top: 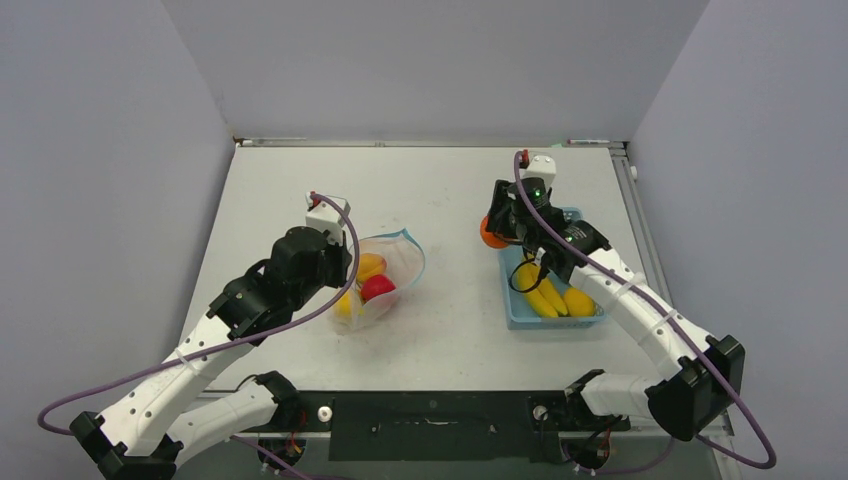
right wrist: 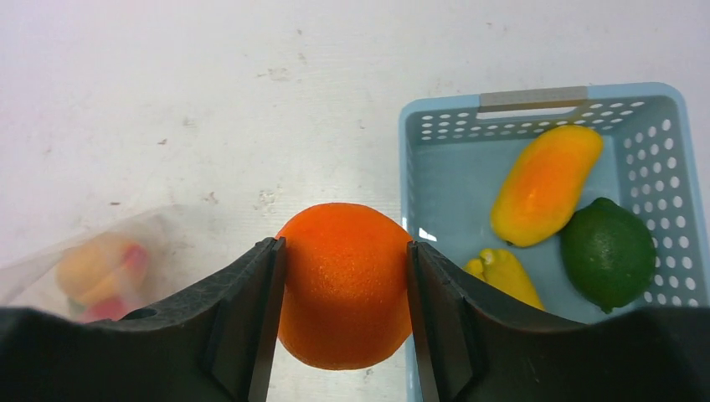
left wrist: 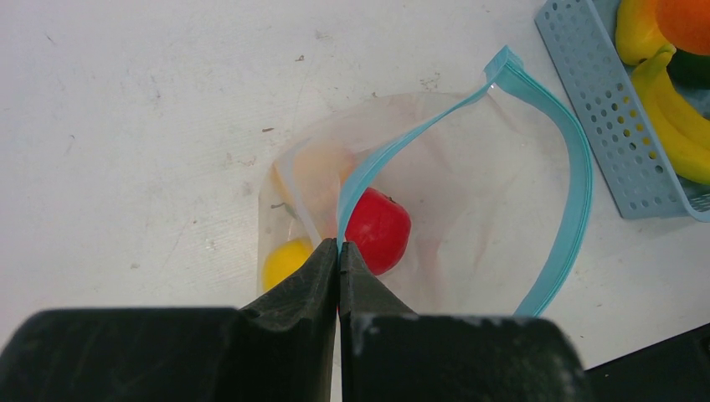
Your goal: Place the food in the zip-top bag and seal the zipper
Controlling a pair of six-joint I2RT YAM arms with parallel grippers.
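Note:
A clear zip bag [left wrist: 460, 201] with a teal zipper lies on the left half of the table, holding a red fruit [left wrist: 377, 226] and yellow ones [left wrist: 286, 261]. My left gripper is shut on the bag's rim. Above the left edge of the blue basket [right wrist: 452, 113], my right gripper is shut on an orange fruit [right wrist: 343, 310]. In the basket are a mango [right wrist: 544, 184], a green fruit [right wrist: 607, 251], bananas [top: 545, 295] and another yellow fruit [top: 580, 303].
The white table [top: 400, 180] is clear behind the bag and between bag and basket. Walls stand at both sides and at the back.

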